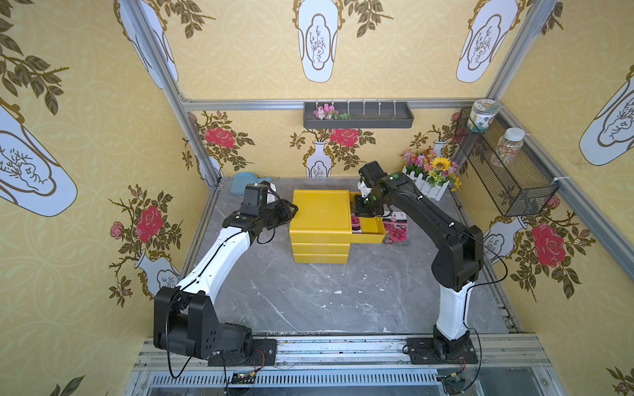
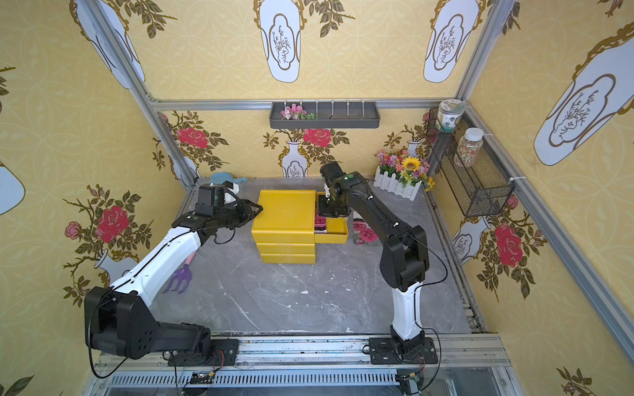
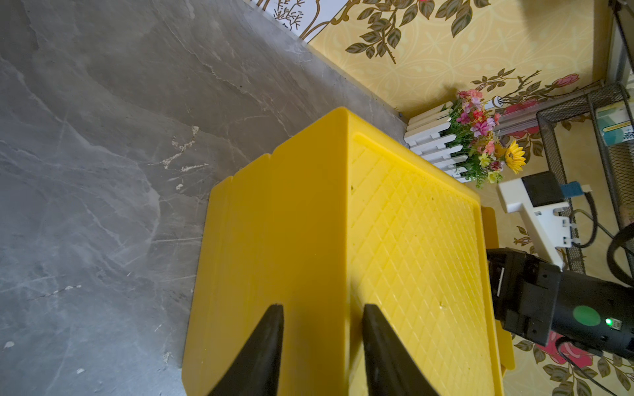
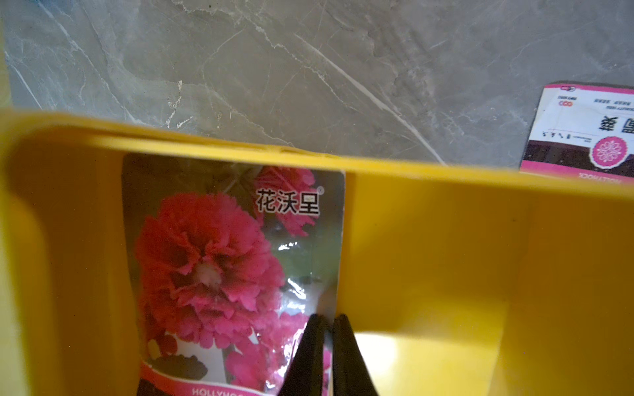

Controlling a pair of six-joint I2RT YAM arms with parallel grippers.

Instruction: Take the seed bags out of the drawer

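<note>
A yellow drawer unit point(image 1: 319, 211) stands mid-table, its pulled-out drawer point(image 1: 369, 237) on the right side. Inside lies a pink hollyhock seed bag point(image 4: 204, 277); another bag point(image 4: 574, 132) lies on the table beyond the drawer. My right gripper reaches into the drawer, its narrowly spaced fingertips at the bag's edge; whether they grip it is unclear. My left gripper is at the unit's left top edge, fingers part open, blurred, one on each side of the corner.
A flower box point(image 1: 429, 184) stands at the back right, under a wire basket point(image 1: 521, 191). A blue object point(image 1: 243, 184) lies at the back left, a purple rake point(image 2: 178, 280) at the left. The front of the table is clear.
</note>
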